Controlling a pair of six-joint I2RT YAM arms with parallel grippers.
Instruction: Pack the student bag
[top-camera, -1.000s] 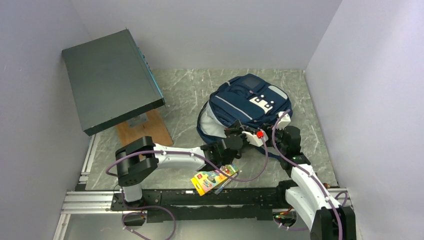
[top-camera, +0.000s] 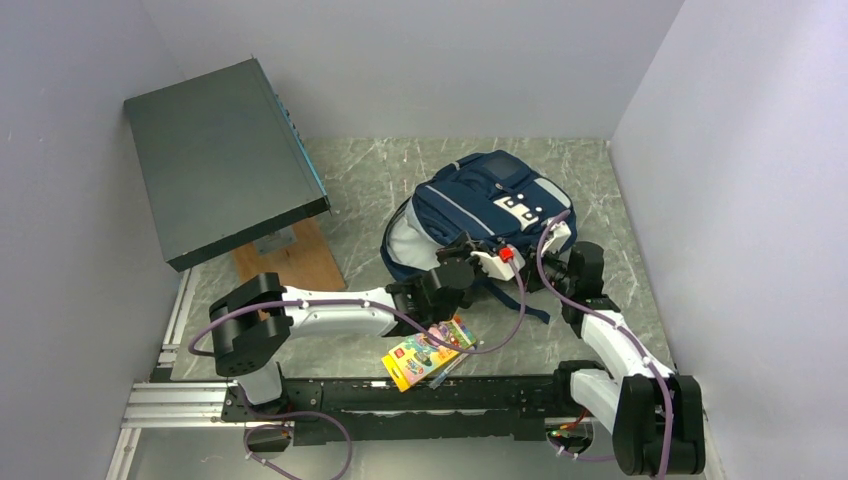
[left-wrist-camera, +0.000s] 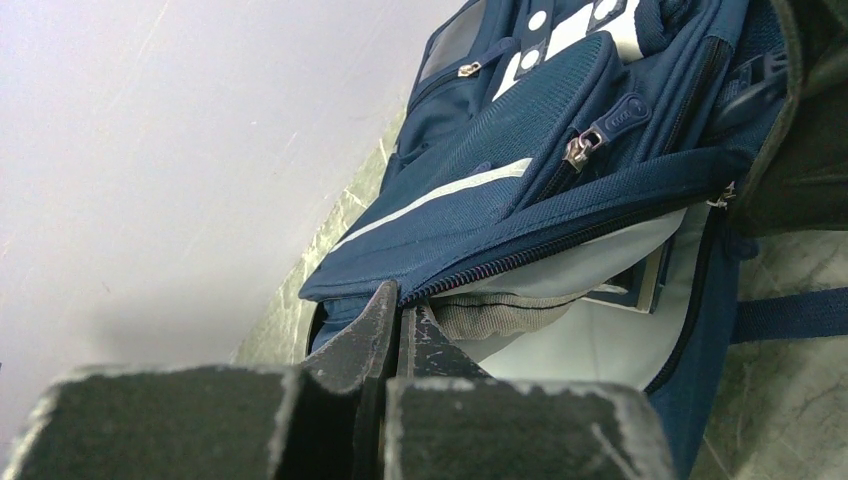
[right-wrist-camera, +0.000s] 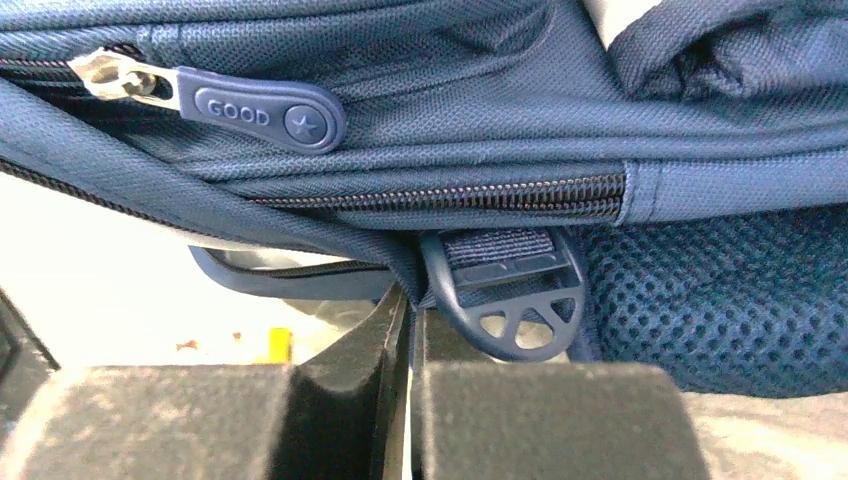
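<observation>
The navy backpack (top-camera: 480, 195) lies on the counter, its main zip partly open on a pale lining (left-wrist-camera: 590, 340). My left gripper is shut at the edge of the opening, on the zipped fabric; whether any is pinched is hard to tell. My right gripper is at the bag's front edge beside a zip flap and plastic buckle (right-wrist-camera: 505, 320), its fingertips close together at the fabric; its hold cannot be made out. A colourful pack (top-camera: 425, 355) and a slim silver item (top-camera: 448, 370) lie below the bag.
A large dark box (top-camera: 225, 160) leans over a wooden board (top-camera: 300, 265) at the left. Grey walls close in the counter at back and right. Bare counter (top-camera: 350, 200) shows left of the bag.
Both arms have shifted leftward, and the backpack has moved a little leftward with them.
</observation>
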